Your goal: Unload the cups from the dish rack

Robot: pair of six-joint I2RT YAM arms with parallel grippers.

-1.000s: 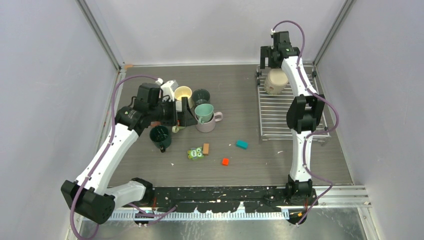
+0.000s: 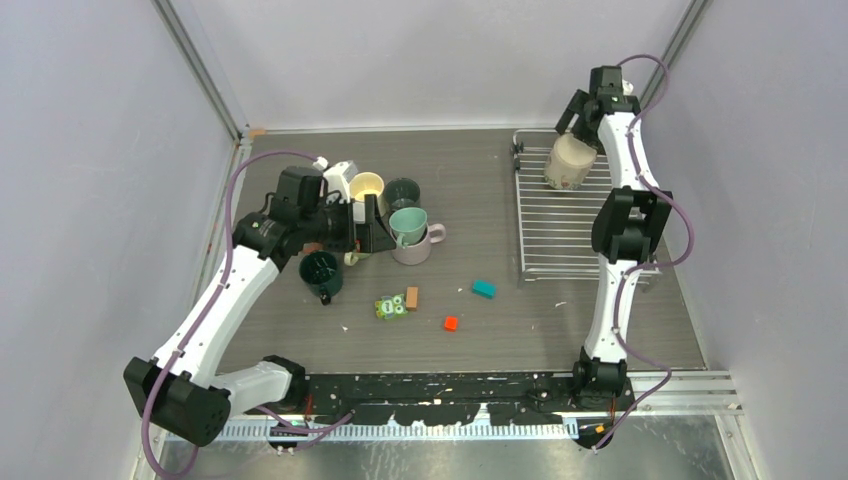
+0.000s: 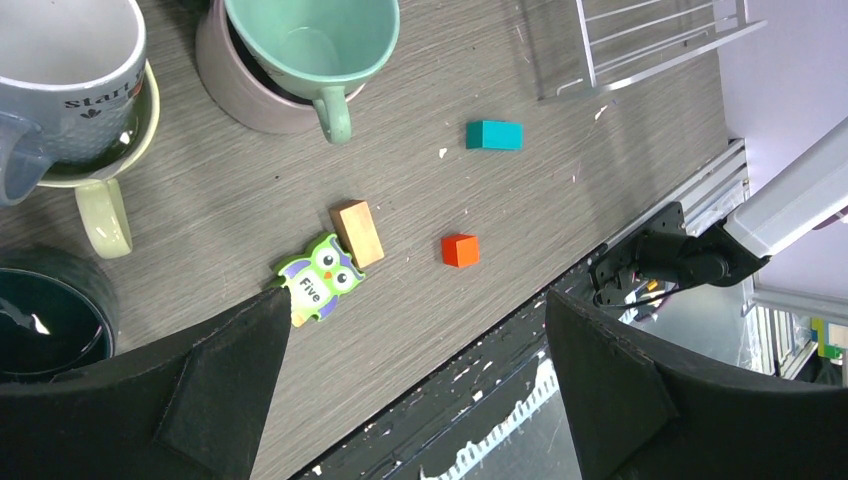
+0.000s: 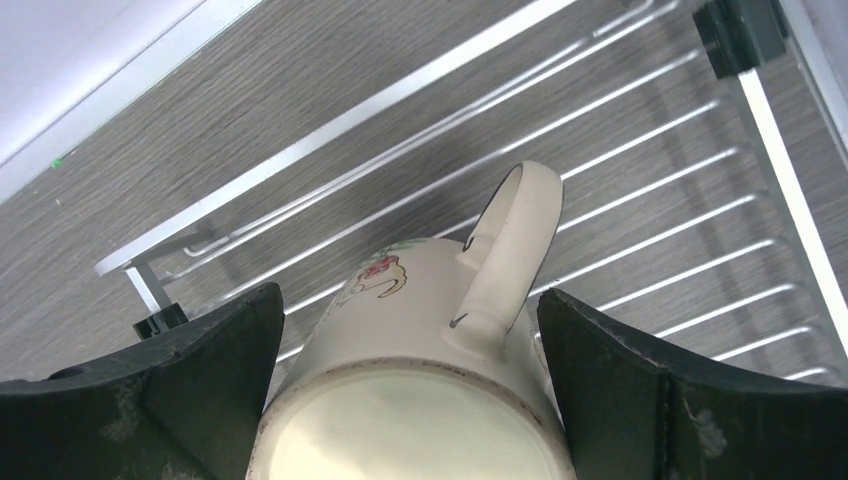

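In the dish rack (image 2: 560,235) at the right, a cream cup (image 2: 570,162) with a flower print lies tilted near the back end. The right wrist view shows the cup's handle (image 4: 520,245) standing up and its pale round end toward the camera. My right gripper (image 2: 575,118) is open, with one finger on each side of this cup; whether they touch it is hard to tell. Over the cups at the left hangs my left gripper, open and empty. Below it are a mint cup (image 3: 320,50) in a pink mug (image 3: 230,75), and a dark green cup (image 3: 45,320).
Also at the left stand a white-blue mug (image 3: 70,85) stacked in a yellow cup (image 3: 103,215) and a dark cup (image 2: 402,193). An owl toy (image 3: 320,278) and small blocks (image 3: 494,135) lie in the middle. Walls rise close behind and beside the rack.
My right gripper has moved right along the rack's back end and turned somewhat. The cream cup has shifted right with it and tilted. The left arm stays almost still.
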